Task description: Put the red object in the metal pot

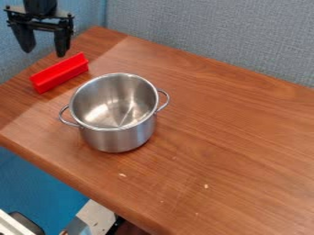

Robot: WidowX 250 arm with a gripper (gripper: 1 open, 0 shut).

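The red block (61,72) lies flat on the wooden table, close behind and left of the metal pot and outside it. The shiny metal pot (117,138) stands upright, with a loop handle on either side, and its visible inside is empty. Above and beyond the block, at the top left, my black gripper (44,51) points down. Its two fingers are spread well apart with nothing between them, and clear of the block.
Bare wooden table (233,138) stretches right of the pot. Grey-blue walls (221,37) bound the back and left. The table's front left edge runs below the pot, and part of the robot base (95,217) shows at the bottom left.
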